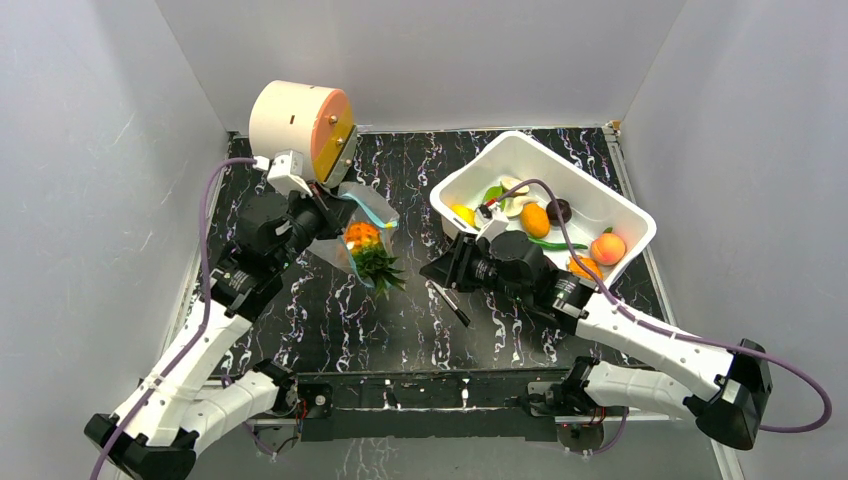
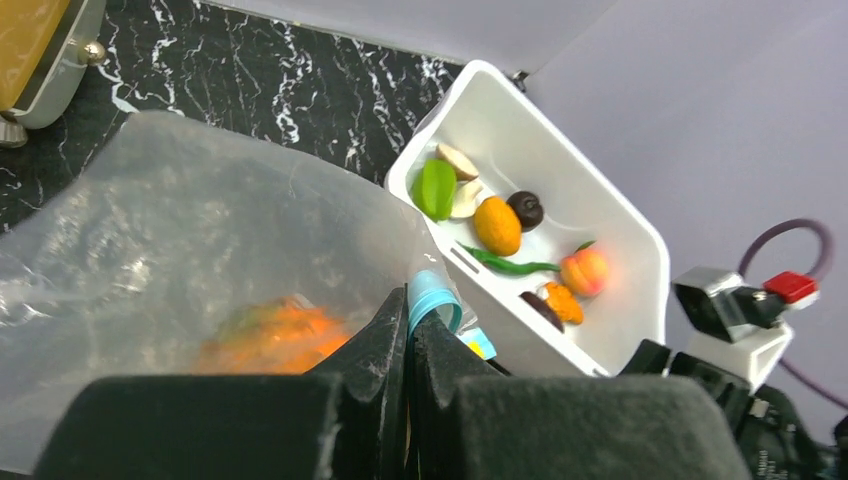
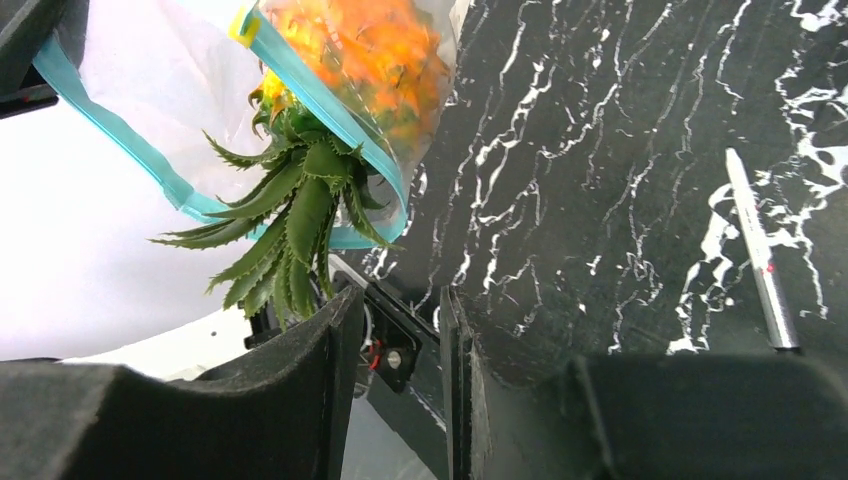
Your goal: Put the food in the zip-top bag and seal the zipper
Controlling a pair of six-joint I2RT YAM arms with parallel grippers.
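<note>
A clear zip top bag with a light blue zipper strip hangs from my left gripper [image 1: 345, 208], which is shut on its edge at the strip in the left wrist view. Inside the bag sits an orange pineapple [image 1: 362, 236]. Its green leaves [image 3: 310, 190] stick out past the zipper, so the mouth is open around them. My right gripper is part open to the right of the bag, apart from it, with nothing between its fingers. Behind the left gripper part of the bag is hidden.
A white bin [image 1: 625, 215] holding several fruits and vegetables stands at the right, partly behind my right arm. A marker [image 3: 762, 255] lies on the dark table below the right gripper. At the back left is a cream drawer unit [image 1: 285, 120], close to the left arm.
</note>
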